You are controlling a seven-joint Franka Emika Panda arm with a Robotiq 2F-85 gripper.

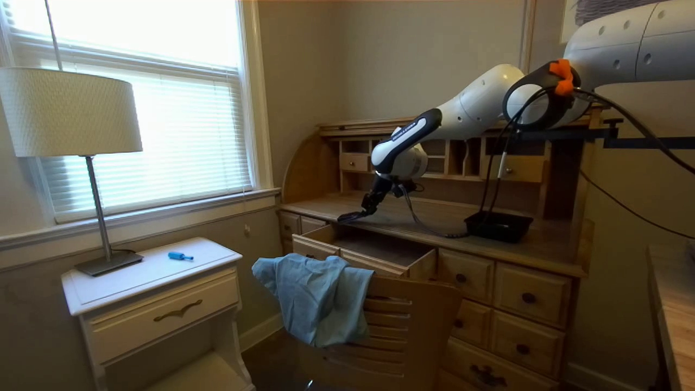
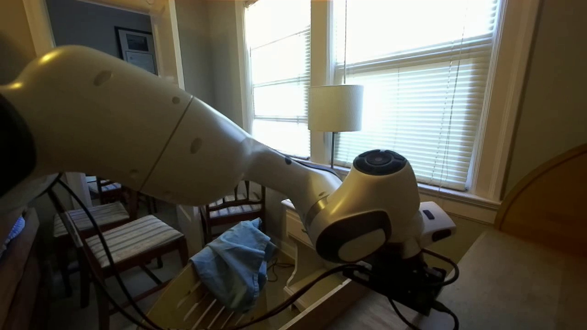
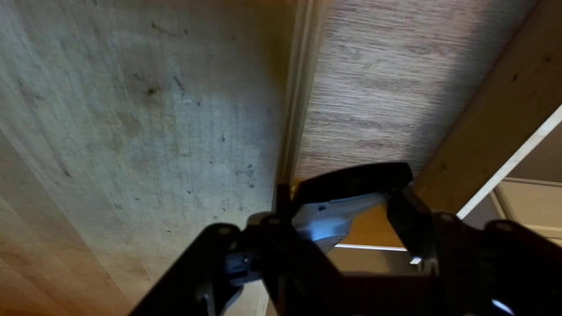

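A dark, elongated object point(image 1: 350, 216), stapler-like in shape, is held by my gripper point(image 1: 368, 207) over the desk's front edge at the open drawer's left end. In the wrist view its black top and a shiny grey part underneath show the object point(image 3: 355, 181) lying between the fingers of my gripper, which is shut on it. Just past it is the open drawer point(image 3: 369, 95), whose visible floor is bare. In exterior view 2 the arm's wrist hides the fingers and the object.
A black tray point(image 1: 498, 226) stands on the desktop point(image 1: 430, 209) to the right. Before the drawer is a chair point(image 1: 417, 319) draped with a blue cloth point(image 1: 316, 296). A white side table point(image 1: 202, 260) bears a lamp point(image 1: 101, 208) and a small blue item point(image 1: 180, 256).
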